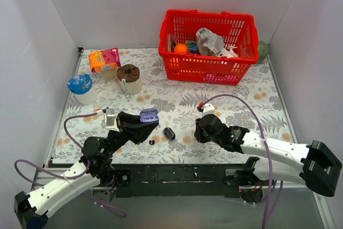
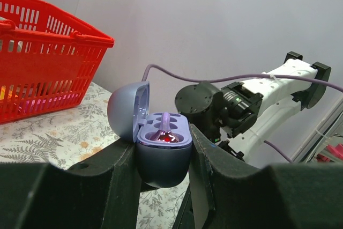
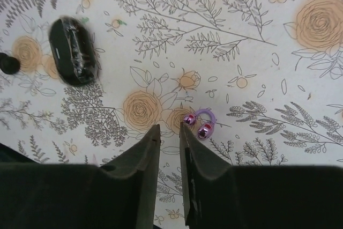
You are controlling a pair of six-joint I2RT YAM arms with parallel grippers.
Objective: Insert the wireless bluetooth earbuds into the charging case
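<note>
The lilac charging case (image 2: 163, 163) has its lid raised, and my left gripper (image 1: 149, 126) is shut on its body above the table. In the left wrist view, one purple earbud (image 2: 165, 128) stands in the case, with other wells around it. The other purple earbud (image 3: 206, 123), a small curved clip with shiny ends, lies on the floral tabletop. My right gripper points down above the table, slightly open, with only tabletop showing between its fingertips. In the right wrist view that earbud appears just right of the right-hand fingertip (image 3: 185, 132).
A dark, glossy oblong object (image 1: 169, 133) and a small black piece (image 1: 151, 142) lie between the arms. At the back stands a red basket (image 1: 209, 68) of goods. Jars and a snack bag (image 1: 104, 59) occupy the left rear. The table's middle is bare but for the few small things lying there.
</note>
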